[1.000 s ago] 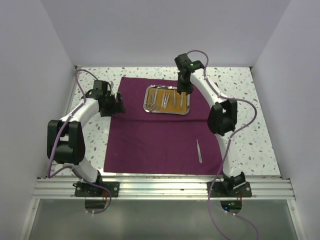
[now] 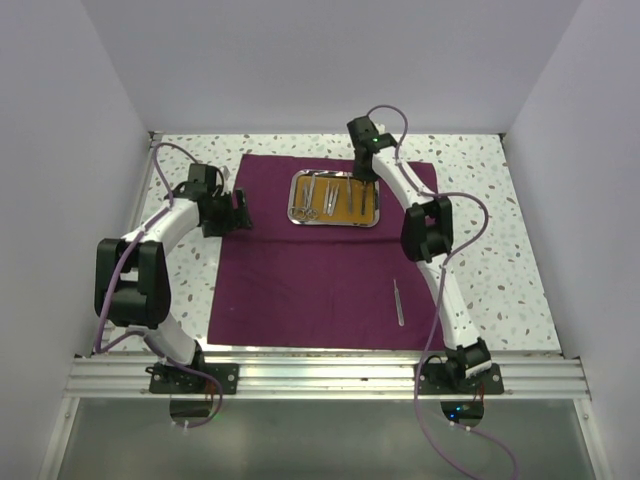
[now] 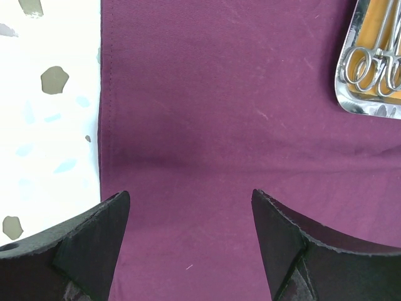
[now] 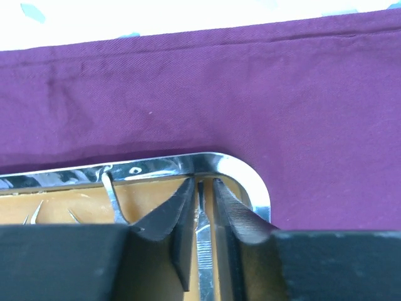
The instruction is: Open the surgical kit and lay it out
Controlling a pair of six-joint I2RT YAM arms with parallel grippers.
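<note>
The surgical kit's metal tray lies on the maroon cloth, with several instruments on its orange bottom. Over its right end is my right gripper; the fingers are close together but a narrow gap shows, with a slim silver instrument with a dark tip lying in line with it. I cannot tell whether they touch it. Ring-handled instruments fill the tray's left side. My left gripper hangs open and empty over the cloth, left of the tray. One slim silver instrument rests on the lower right cloth.
Bare cloth stretches across the front, left of the lone instrument. Beyond the cloth's edges shows the speckled white table. A second thin tool leans on the tray's far rim, close left of my right gripper.
My right gripper has come slightly left and lower in the top view, over the tray's rightmost instrument, which now looks darker there. The left arm shows hardly any change.
</note>
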